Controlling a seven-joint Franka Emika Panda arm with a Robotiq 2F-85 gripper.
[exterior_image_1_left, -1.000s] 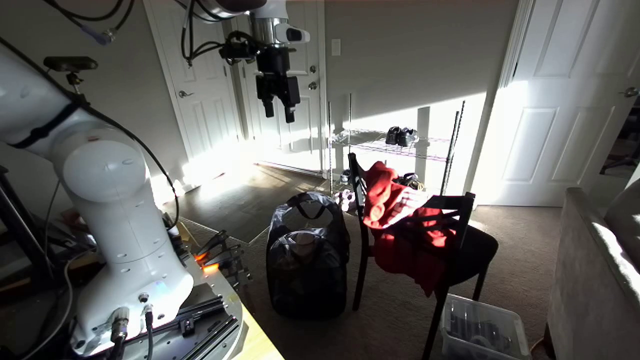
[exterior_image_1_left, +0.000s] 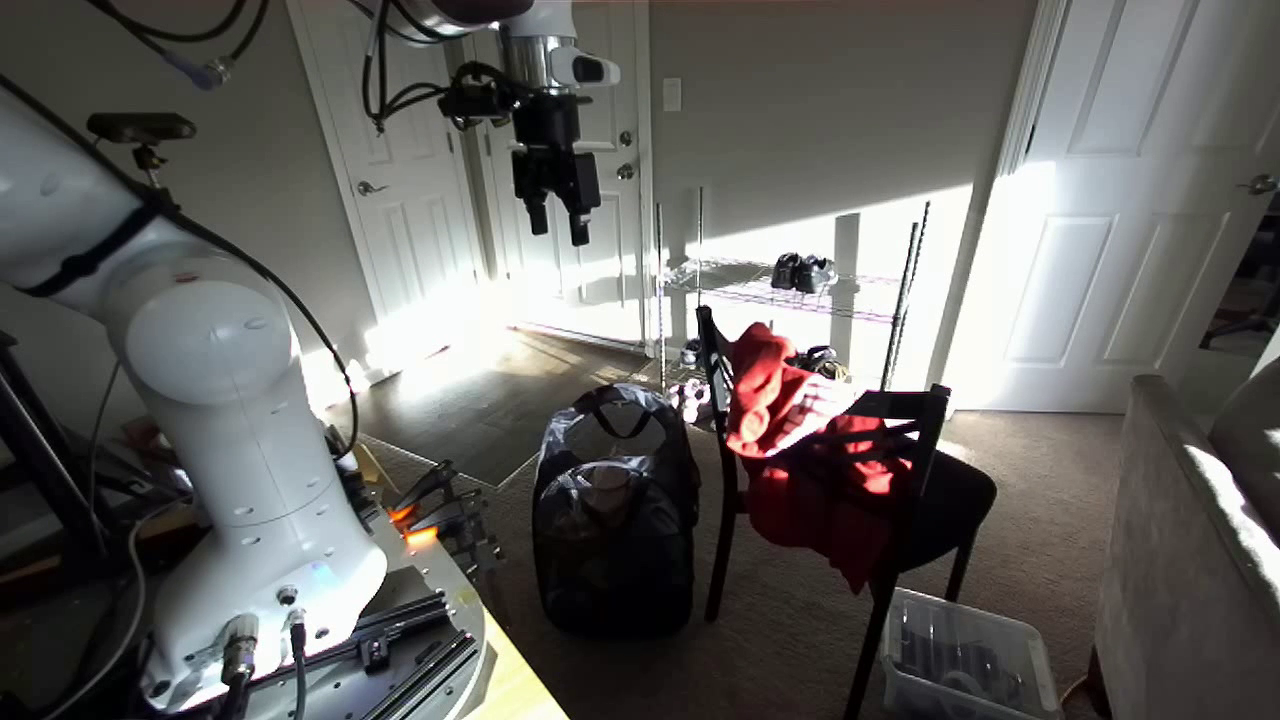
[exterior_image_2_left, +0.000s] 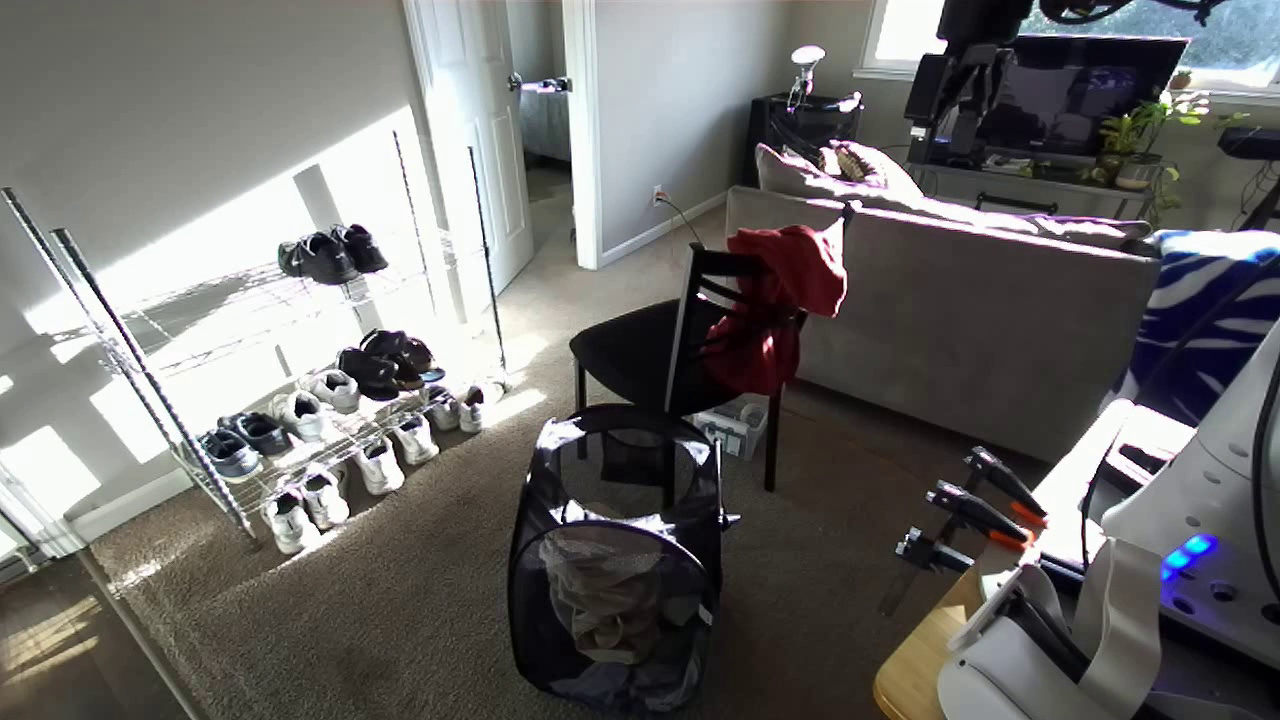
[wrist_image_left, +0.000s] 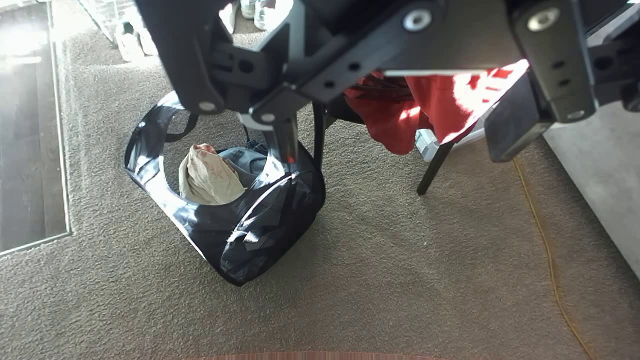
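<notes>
High above the floor in exterior view 1, my gripper (exterior_image_1_left: 559, 226) points down with a gap between its fingers and nothing in it. The wrist view shows the fingers (wrist_image_left: 511, 129) spread wide apart. A red cloth (exterior_image_1_left: 780, 396) is draped over the back of a black chair (exterior_image_1_left: 930, 444), well below the gripper and to its right. The black mesh hamper (exterior_image_2_left: 524, 600) stands on the carpet beside the chair. Beige cloth (wrist_image_left: 211, 174) and blue-grey cloth (wrist_image_left: 247, 162) lie inside it, visible through its open top.
A wire shoe rack (exterior_image_2_left: 156, 396) with several shoes stands along the wall. Near the chair are a clear plastic bin (exterior_image_1_left: 960, 654) and a grey sofa (exterior_image_2_left: 960, 324). Clamps (exterior_image_2_left: 978, 510) jut from the table edge. Bare carpet surrounds the hamper's near side.
</notes>
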